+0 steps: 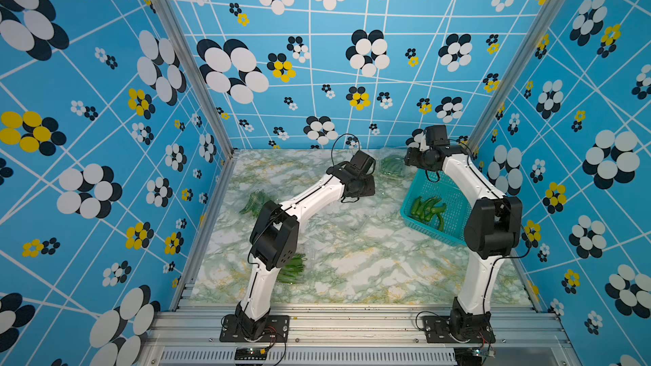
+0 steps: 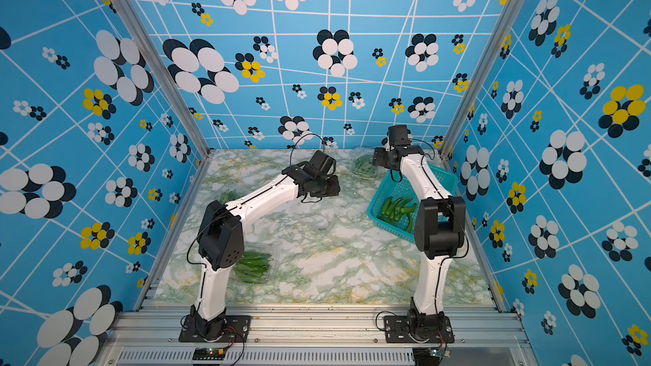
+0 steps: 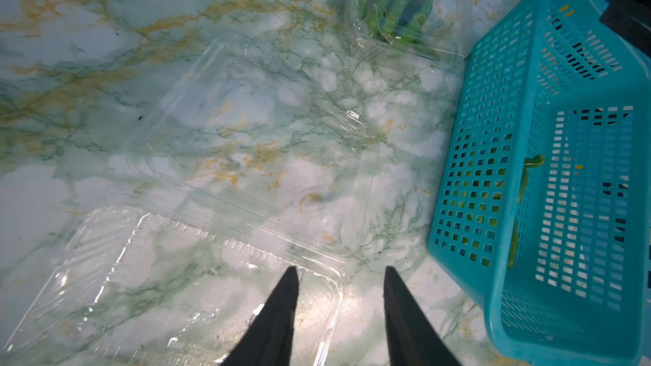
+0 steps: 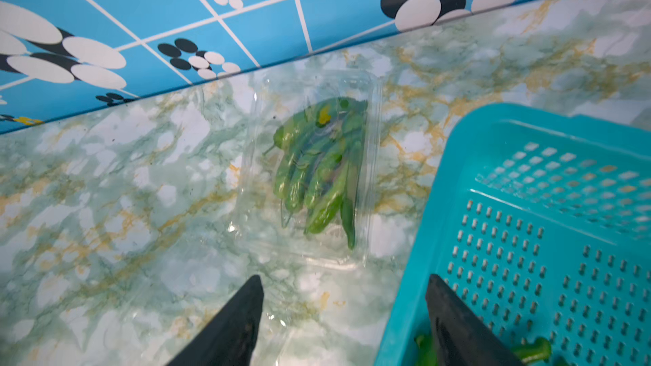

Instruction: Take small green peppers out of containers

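Note:
A clear container (image 4: 369, 183) near the back wall holds several small green peppers (image 4: 318, 162). More peppers (image 1: 426, 211) lie together in the turquoise basket (image 2: 371, 210). Over the basket's back left side hangs my right gripper, open and empty, with that container ahead of it in the right wrist view. My left gripper is part open over the middle of the table, nothing between its fingers. Below it in the left wrist view lies an empty clear container (image 3: 223, 244); another clear tray or lid (image 3: 251, 142) is beside it.
Two other green bunches sit at the left: one farther back (image 1: 257, 203), partly behind my left arm, and one nearer the front (image 2: 252, 266). The front middle of the table is clear. The basket's raised rim (image 3: 525, 128) stands to the left gripper's right.

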